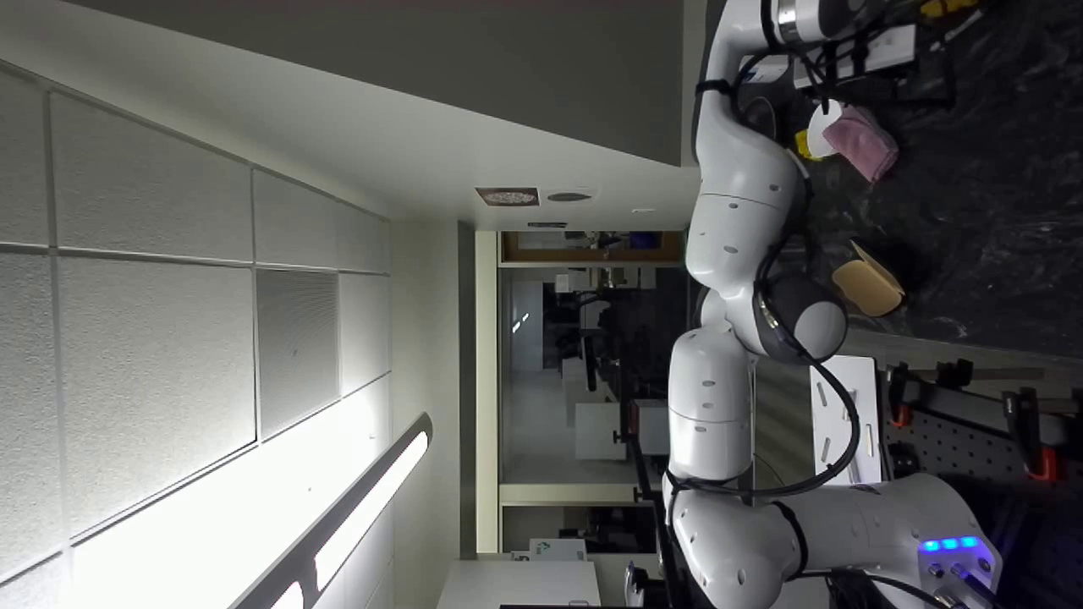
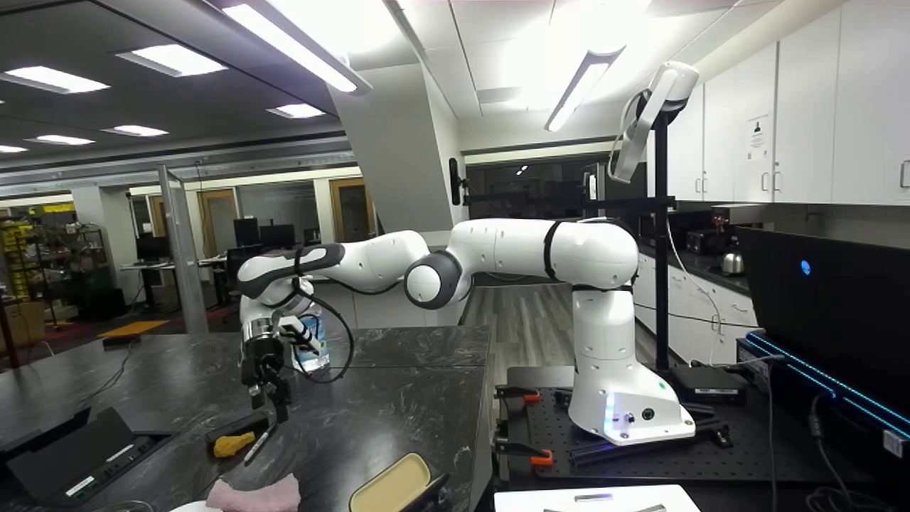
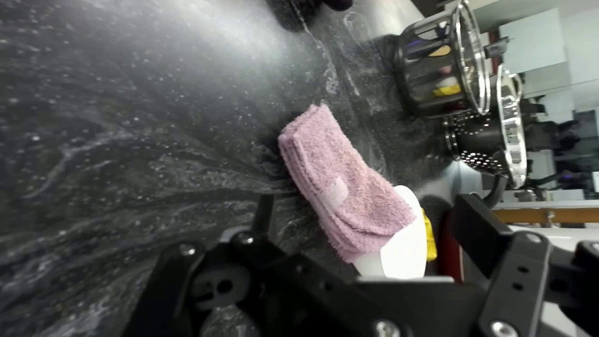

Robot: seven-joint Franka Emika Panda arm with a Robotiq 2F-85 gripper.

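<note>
My gripper stands open in the wrist view, its two dark fingers wide apart with nothing gripped between them. Beyond the fingertips, a folded pink towel [image 3: 348, 174] lies partly over a white plate [image 3: 410, 247]. Exterior view 2 has the gripper [image 2: 271, 394] pointing down above the dark table, behind a yellow object [image 2: 232, 444] and a thin light-coloured tool [image 2: 259, 444]. There the towel [image 2: 256, 496] is nearer the camera, at the bottom edge, well apart from the fingers.
A shiny pot [image 3: 429, 67] and a perforated colander [image 3: 477, 137] stand beyond the towel. An open tan-lined case [image 2: 392, 491] sits near the table's edge. At left lies a black folding stand [image 2: 89, 456]; a clear bottle [image 2: 312, 341] is behind the gripper. Bare tabletop lies on one side of the towel.
</note>
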